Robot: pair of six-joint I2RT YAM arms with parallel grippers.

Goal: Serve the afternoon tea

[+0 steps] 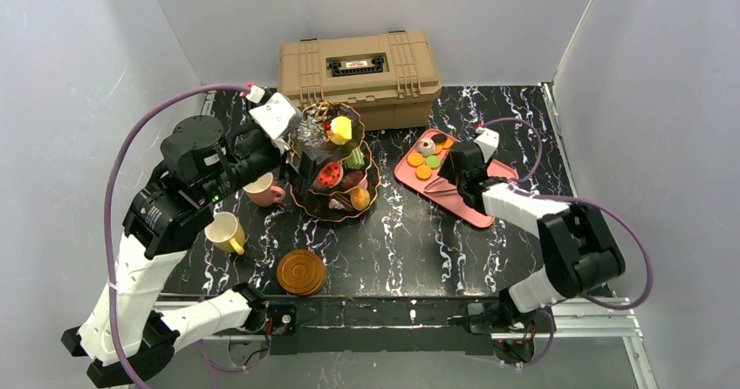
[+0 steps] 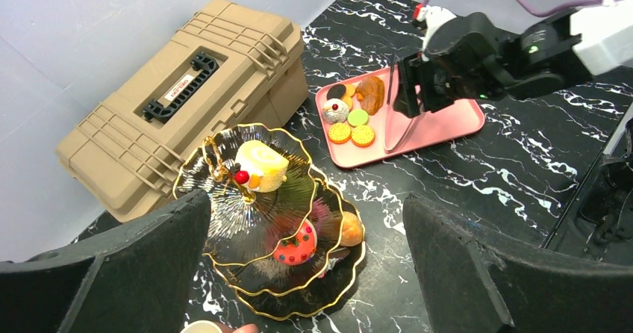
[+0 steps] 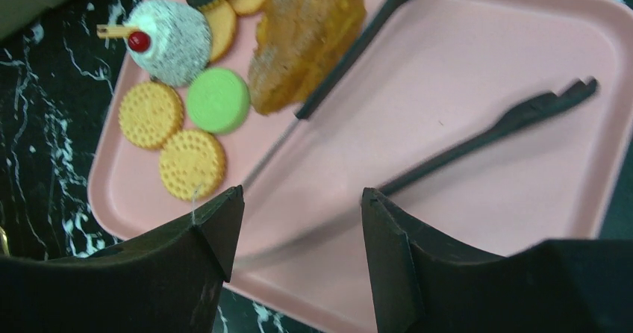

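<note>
Over the pink tray [image 1: 408,176] at the right, my right gripper stands open, its fingertips apart with nothing gripped between them. Below it a knife-like utensil with a black handle [image 3: 358,49] lies beside the brown pastry [image 3: 306,42]. A second slender utensil [image 3: 478,142], black at one end and pale at the other, lies blurred across the tray. My left gripper [image 1: 307,169] is open and empty by the three-tier gold-rimmed stand [image 2: 257,277]. On that stand sit a yellow cake roll [image 2: 261,165], a strawberry-red sweet [image 2: 298,245] and other treats.
Behind the stand is a tan case [image 1: 359,71]. A pink mug [image 1: 264,192], a yellow mug [image 1: 225,232] and brown coasters [image 1: 301,272] stand at the left. Several cookies and a coconut ball [image 3: 170,42] fill one tray end. The front middle table is clear.
</note>
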